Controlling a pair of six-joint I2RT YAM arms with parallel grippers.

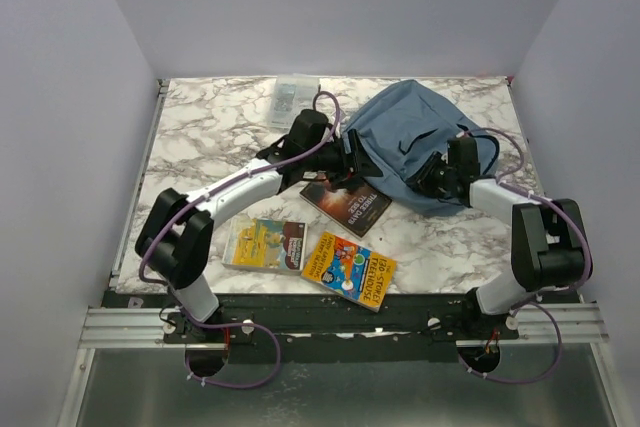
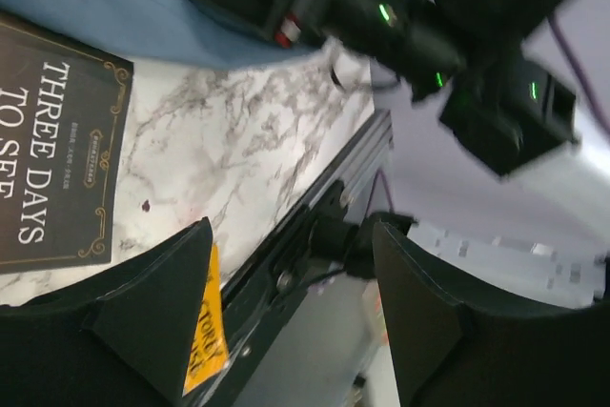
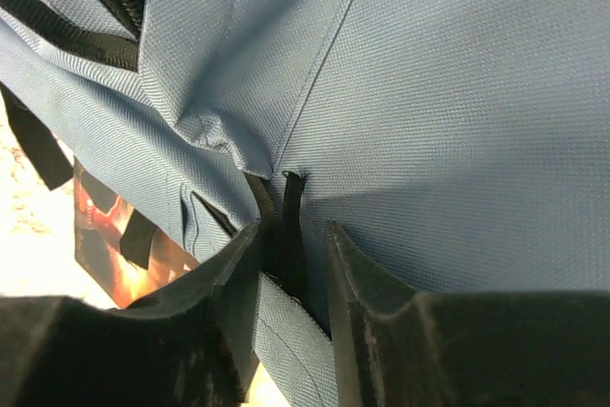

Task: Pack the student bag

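A grey-blue fabric bag [image 1: 400,107] lies crumpled at the right of the table, its inside folds and black straps in close view in the right wrist view. My right gripper [image 1: 432,183] is down on its lower part, shut on the fabric [image 3: 291,335]. My left gripper [image 1: 350,162] hangs over the bag's left edge and the dark "Three Days to See" book [image 1: 350,205], its fingers [image 2: 172,312] apart, nothing visible between them.
A yellow-covered book [image 1: 265,242] and an orange book [image 1: 350,270] lie along the near edge. A clear item [image 1: 290,97] lies at the back. The table's left side is clear.
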